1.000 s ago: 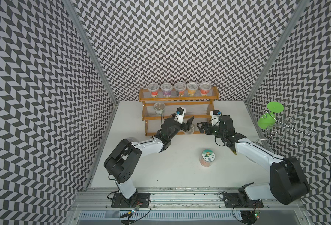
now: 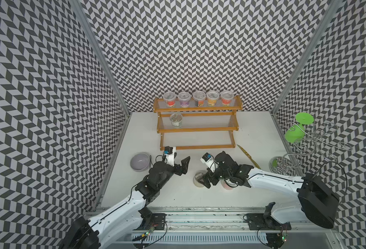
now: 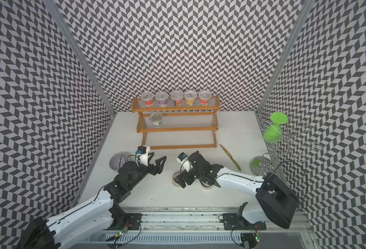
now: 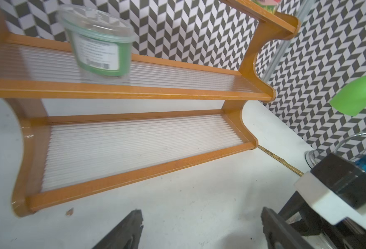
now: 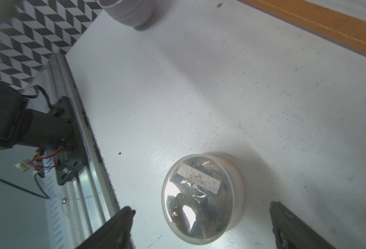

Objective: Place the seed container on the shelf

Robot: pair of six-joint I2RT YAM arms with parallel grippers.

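A small clear-lidded seed container [image 5: 199, 195] stands on the table, between the fingers of my right gripper in the right wrist view, apparently below them; the gripper is open. My left gripper [image 2: 183, 165] stands apart to the left, over the table before the wooden shelf [image 4: 149, 95], its fingers apart with nothing between them. Five cups [image 2: 198, 97] line the top tier and a green-labelled cup [image 4: 98, 54] sits at the left of the middle tier. The bottom tier [image 4: 141, 149] is empty.
A purple bowl [image 2: 139, 161] is at the left. A second container [image 2: 228, 185] is mostly hidden under the right arm. A knife [image 2: 248, 156] and wire racks with green items [image 2: 295, 133] are at the right. The table behind the shelf's ends is clear.
Both grippers have moved down from the shelf toward the table's front; the right one has come over the seed container.
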